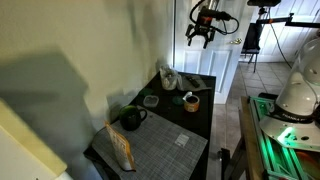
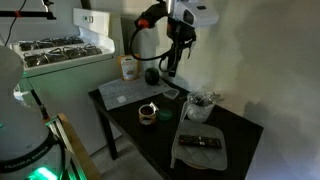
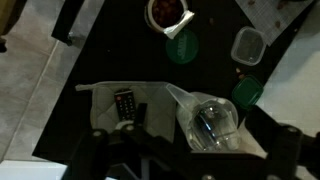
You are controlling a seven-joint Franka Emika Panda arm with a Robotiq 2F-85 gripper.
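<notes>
My gripper (image 1: 197, 43) hangs open, high above the far end of the dark table, with nothing between its fingers. In the wrist view, a black remote (image 3: 125, 104) lies below on a grey cloth or mat (image 3: 103, 122). Beside it is a clear, shiny bag or container (image 3: 212, 122), partly covered by the gripper. The second exterior view shows the remote (image 2: 200, 141) on its grey mat (image 2: 233, 154), with the clear thing (image 2: 202, 103) standing behind it. A round pot (image 2: 148, 115) with reddish contents stands nearby, a flat green disc (image 3: 182, 46) next to it.
A small clear container (image 3: 248, 45) and a green one (image 3: 247, 92) lie near the wall. At the table's other end are a black mug (image 1: 132, 117), an upright packet (image 1: 120, 147) and a grey mat (image 1: 165, 148). A stove (image 2: 70, 62) stands beyond.
</notes>
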